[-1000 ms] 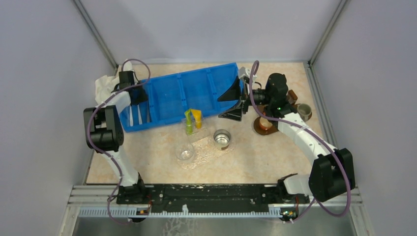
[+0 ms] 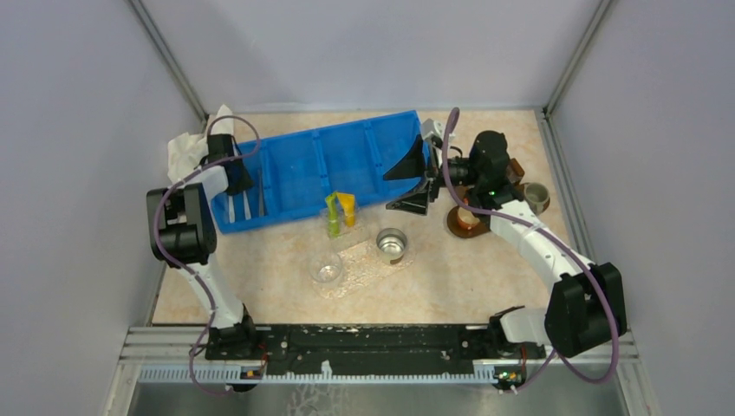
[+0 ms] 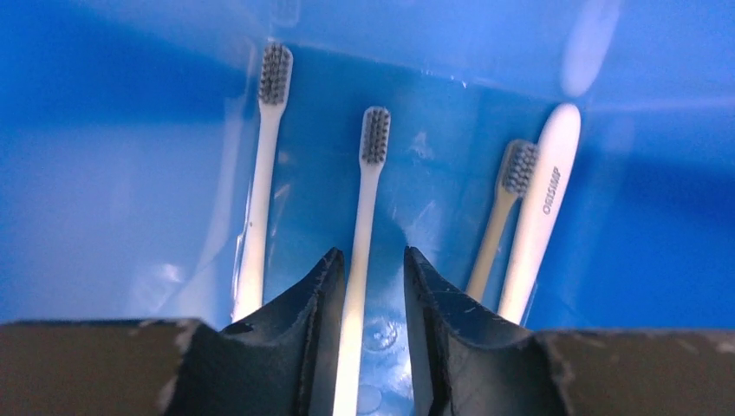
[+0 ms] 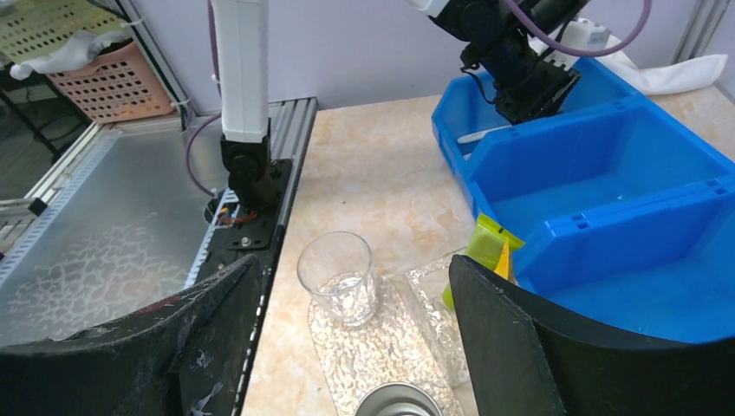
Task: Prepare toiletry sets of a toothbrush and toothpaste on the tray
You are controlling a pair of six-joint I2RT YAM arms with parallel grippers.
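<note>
My left gripper is part open in the blue bin's left compartment, its fingertips either side of a white toothbrush (image 3: 368,195). Another white toothbrush (image 3: 264,156) lies left of it; a beige one (image 3: 497,217) and a white handle marked with lettering (image 3: 537,217) lie right. Green (image 2: 333,217) and yellow (image 2: 347,208) tubes, apparently toothpaste, stand in a clear container near the bin's front. A clear textured tray (image 2: 360,277) lies before them. My right gripper (image 2: 404,184) is open, empty, above the table beside the bin's right end.
A clear glass (image 2: 326,269) and metal cup (image 2: 392,245) stand on or by the textured tray. Brown dishes and cups (image 2: 464,224) sit under and beside my right arm. White cloth (image 2: 184,152) lies at the back left. The front right table is clear.
My left gripper has shifted slightly within the left compartment. My right arm is practically unmoved.
</note>
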